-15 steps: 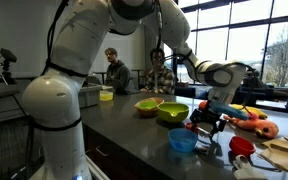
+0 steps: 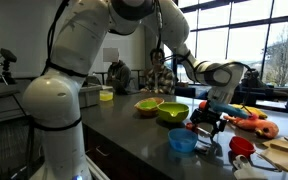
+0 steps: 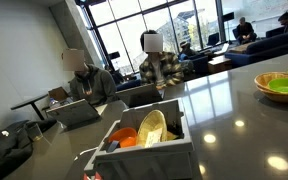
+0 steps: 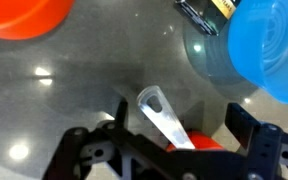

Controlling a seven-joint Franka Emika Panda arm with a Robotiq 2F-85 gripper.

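My gripper stands open above the dark table, its two fingers apart at the lower left and lower right of the wrist view. Between them, lower down, lies a utensil with a pale handle [image 4: 162, 115] that has a slot near its end; a red part [image 4: 200, 141] shows at its lower side. The blue bowl [image 4: 272, 45] sits to the upper right, with a dark pen-like object [image 4: 196, 17] beside it. At the upper left is a red bowl [image 4: 24, 15]. Exterior view 1 shows the gripper [image 2: 206, 132] low over the table, right of the blue bowl [image 2: 182, 140].
Behind the blue bowl stand a green bowl [image 2: 171, 112] and a basket [image 2: 149, 106]. The red bowl [image 2: 242, 146] and a wooden board [image 2: 284, 155] are on the right. A grey bin [image 3: 149, 158] holds several items. Clear table lies left of the blue bowl.
The arm and the table objects show no visible movement. In the background, a seated person at the left has shifted slightly.
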